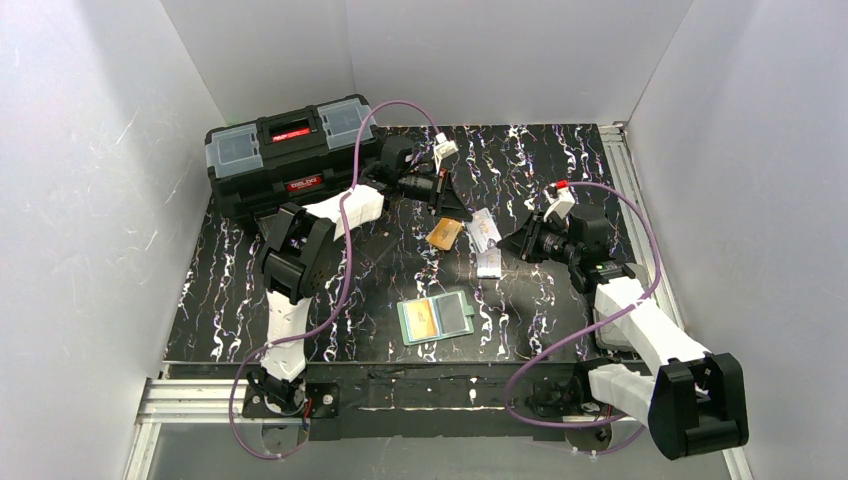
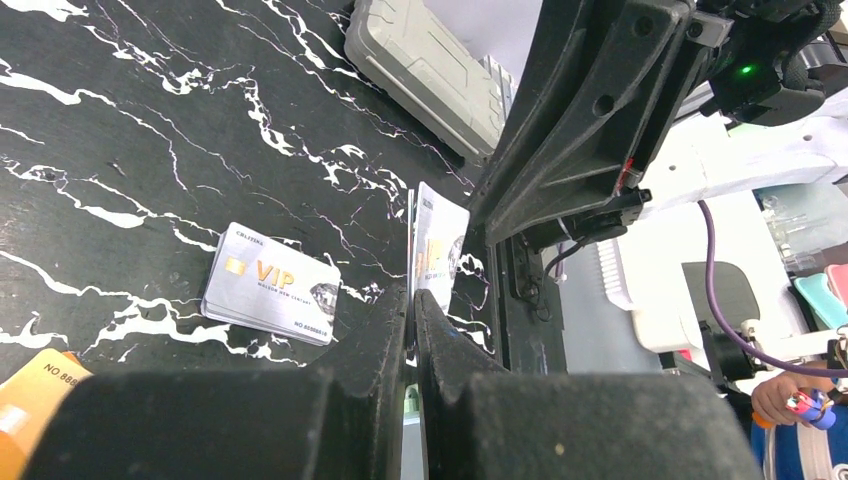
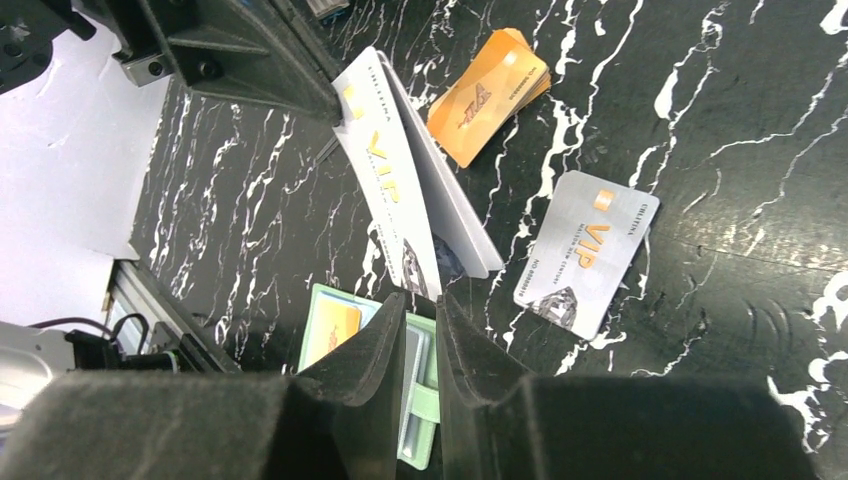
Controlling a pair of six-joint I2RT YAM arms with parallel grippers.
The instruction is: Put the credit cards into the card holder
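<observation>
Silver VIP cards (image 1: pixel 484 228) hang above the table, with my left gripper (image 1: pixel 470 217) shut on their upper end. In the right wrist view these silver cards (image 3: pixel 385 170) fan apart at the lower end. The front card's bottom corner reaches the tips of my right gripper, whose fingers stand a little apart; whether they touch it I cannot tell. More silver cards (image 2: pixel 270 285) lie stacked on the table below. Gold cards (image 3: pixel 490 95) lie beside them. The green card holder (image 1: pixel 471 311) lies open near the front, a gold card (image 1: pixel 421 318) in its left side.
A black toolbox (image 1: pixel 290 155) fills the back left. Along the right edge, partly under the right arm, sits a grey case (image 2: pixel 430 75). Marble tabletop (image 1: pixel 540 310) is clear to the right of the holder.
</observation>
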